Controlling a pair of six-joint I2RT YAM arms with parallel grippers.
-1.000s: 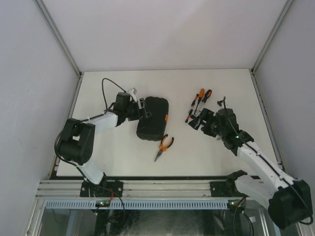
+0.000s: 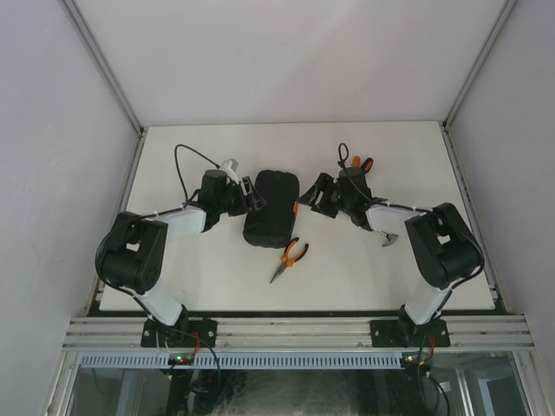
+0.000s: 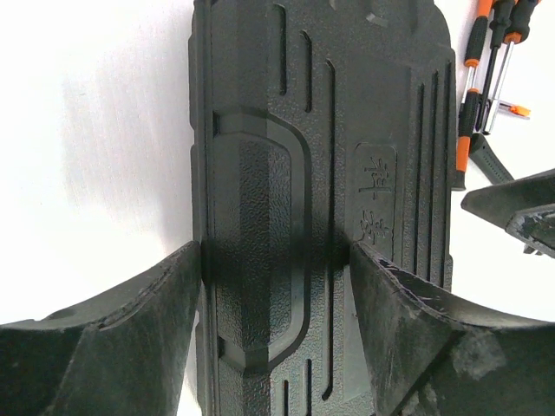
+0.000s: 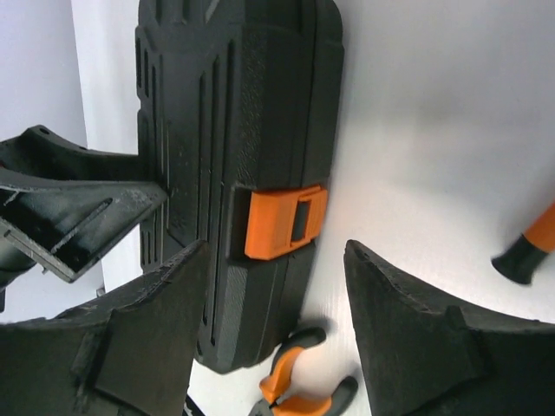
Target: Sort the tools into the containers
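A black plastic tool case lies mid-table, with an orange latch on its right side. My left gripper is at the case's left part, fingers part open and pressed close on its body in the left wrist view. My right gripper hovers just right of the case, facing the latch, part open with nothing between its fingers. Orange-and-black pliers lie below the case.
Screwdrivers and other tools lie at the back right, partly hidden under the right arm in the top view. The front corners and back left of the white table are clear.
My right gripper has moved left and slightly back, from over the screwdrivers toward the case's latch side. My left gripper and the case have shifted very slightly.
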